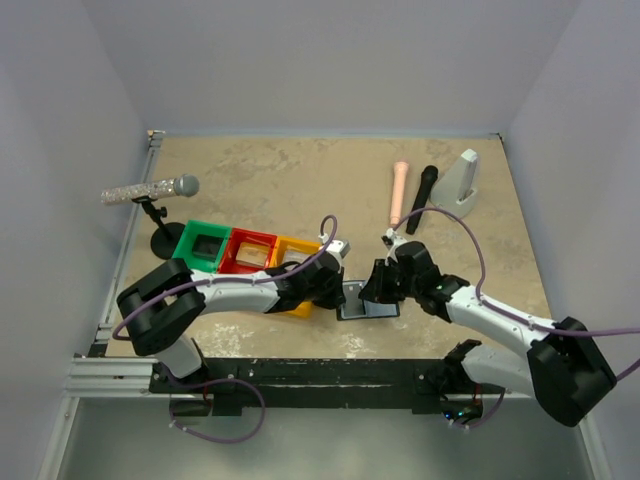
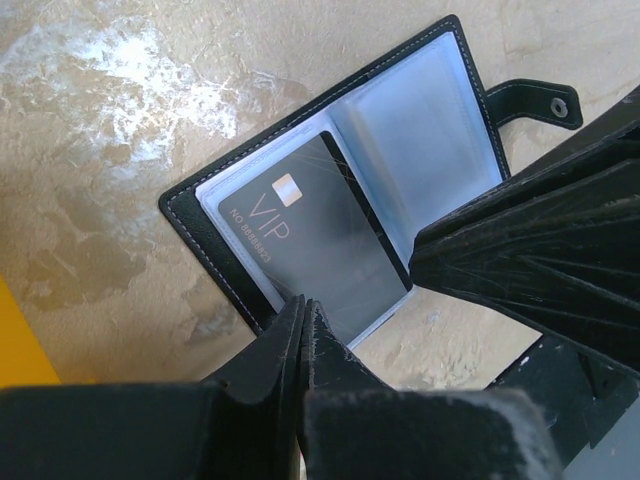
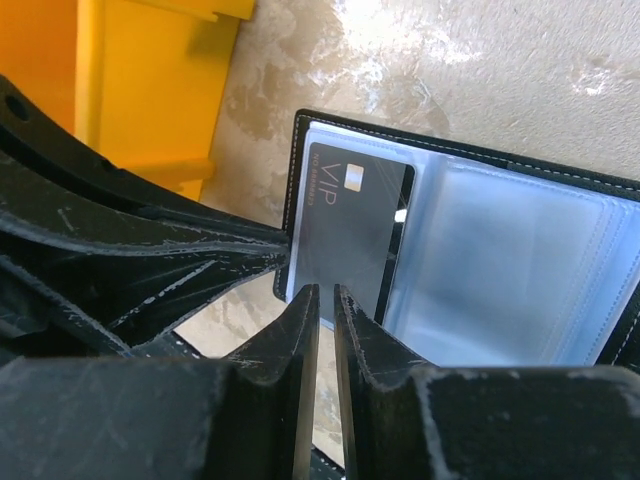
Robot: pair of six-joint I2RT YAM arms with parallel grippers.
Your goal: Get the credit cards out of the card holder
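The black card holder [image 2: 185,205] lies unfolded on the table, its clear sleeves showing and a snap strap [image 2: 535,102] sticking out. A dark grey VIP card sits in one sleeve, also plain in the right wrist view [image 3: 345,215]. Shut with nothing visible between its fingers, my left gripper is over the card's lower edge. In the right wrist view its tip [image 3: 284,248] reaches the holder's left border. My right gripper hovers over the card's lower part, fingers close together with a narrow gap; no card shows in it. Contact is unclear.
Left of the holder stand yellow [image 1: 290,247], red [image 1: 236,270] and green [image 1: 190,262] bins. A microphone on a stand [image 1: 165,240] is at the far left. Behind, a pink stick [image 1: 399,190], a black stick [image 1: 424,195] and a white holder [image 1: 457,187] leave the back centre clear.
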